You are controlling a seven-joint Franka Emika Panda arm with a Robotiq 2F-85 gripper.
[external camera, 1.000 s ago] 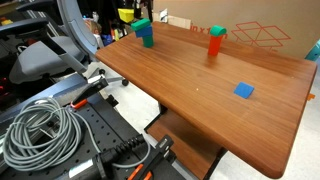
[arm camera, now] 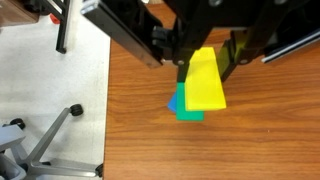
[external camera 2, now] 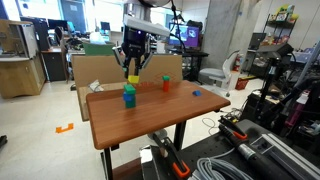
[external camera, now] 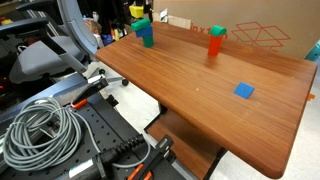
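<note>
A yellow block [arm camera: 205, 88] is gripped between the fingers of my gripper, which is shut on it. In exterior view 1 the yellow block [external camera: 138, 10] hangs in the air close above a stack at the table's far left corner. That stack has a green block [external camera: 142, 23] on top, set askew, over a blue block [external camera: 144, 31] and a darker base. From the wrist, the green block [arm camera: 190, 110] shows partly behind the yellow one, with a corner of blue beside it. Exterior view 2 has the yellow block [external camera 2: 134, 78] just above the stack [external camera 2: 129, 97].
A red block with a green block [external camera: 217, 31] on top stands near the back edge of the table. Toward the right a flat blue block [external camera: 243, 90] lies alone. Bare wooden tabletop [external camera: 195, 85] spreads between them.
The yellow block, held by my gripper, has moved right in exterior view 1, from left of the stack to nearly over it. The other blocks look unmoved.
</note>
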